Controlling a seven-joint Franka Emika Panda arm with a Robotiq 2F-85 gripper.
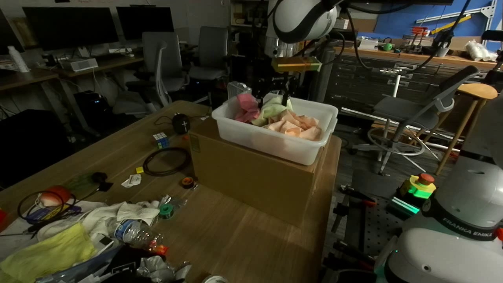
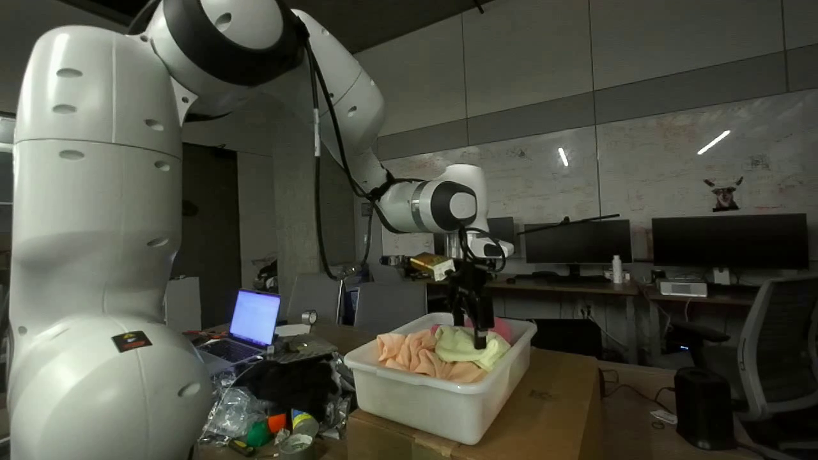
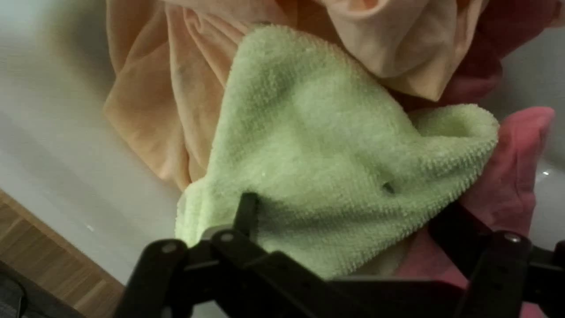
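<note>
My gripper is open over the pale green towel (image 3: 318, 127), one finger at the towel's left part and the other beside its right edge, over the pink cloth (image 3: 503, 180). Peach cloth (image 3: 159, 100) lies bunched alongside the green towel. All three cloths rest in a white plastic bin (image 1: 264, 140), and in the second exterior view the fingers (image 2: 480, 329) reach down to the green towel. Whether the fingertips press into the cloth is hard to tell.
The bin sits on a cardboard box (image 1: 250, 184) on the wooden table (image 1: 245, 240). Cloths, a plastic bottle (image 1: 136, 233) and other clutter cover the table's near left. A coiled black cable (image 1: 166, 161) and a puzzle cube (image 1: 160, 140) lie left of the box. Bare tabletop shows before the box.
</note>
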